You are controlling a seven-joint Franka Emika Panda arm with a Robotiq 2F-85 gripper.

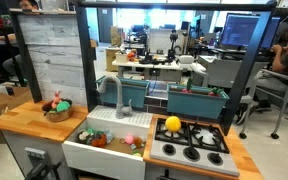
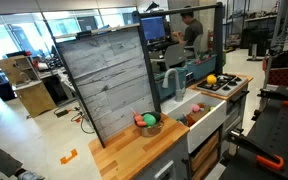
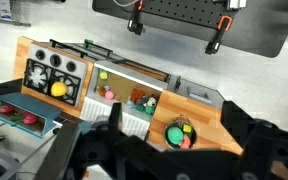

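Observation:
My gripper stands open in the wrist view, its dark fingers spread wide with nothing seen between them. It looks down on a toy kitchen. A yellow ball-like item [image 1: 173, 124] rests on the stove [image 1: 192, 146], toward its left burners. In the white sink [image 1: 106, 158] lie several small items, among them a pink one [image 3: 110, 95]. On the wooden counter, a round basket [image 2: 148, 127] holds green, pink and orange items. I cannot make out the gripper's fingers in either exterior view.
A grey faucet [image 1: 117, 94] rises behind the sink. Blue-green bins [image 1: 194, 103] hang at the back, one holding red items. A dark frame post [image 1: 88, 70] borders the counter. The wooden counter [image 2: 132, 154] around the basket has bare room.

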